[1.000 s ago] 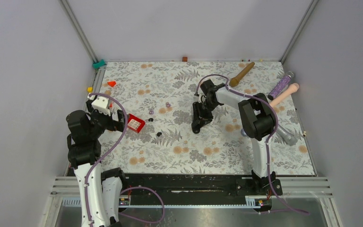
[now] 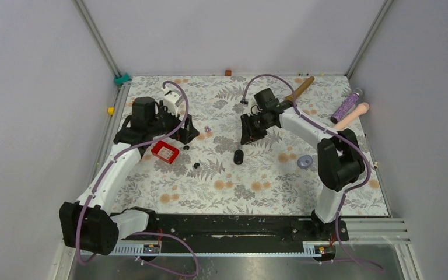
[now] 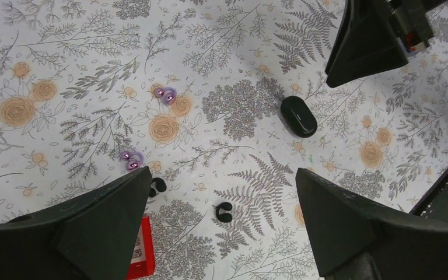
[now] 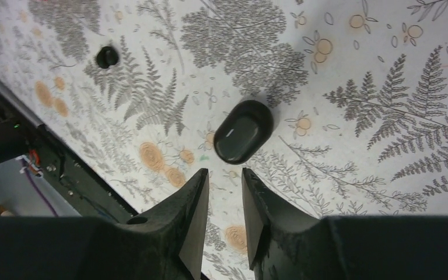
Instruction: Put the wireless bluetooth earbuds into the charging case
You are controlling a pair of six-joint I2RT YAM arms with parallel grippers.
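Note:
The black charging case [image 2: 238,157] lies closed on the floral table, just below my right gripper [image 2: 248,131]; in the right wrist view it [image 4: 242,130] sits beyond the fingertips. My right gripper is part open, nothing between its fingers. My left gripper is wide open above small black pieces [image 3: 224,212] [image 3: 157,186], probably earbuds, and two small purple pieces with shiny beads [image 3: 167,95] [image 3: 132,159].
A red box [image 2: 165,153] lies at the left. Wooden and purple cylinders [image 2: 344,107] lie at the back right, a blue-grey ring [image 2: 304,161] at the right.
My left arm has swung toward the back and right over the red box and small pieces. My right gripper has risen and moved back from the case, which stays on the table.

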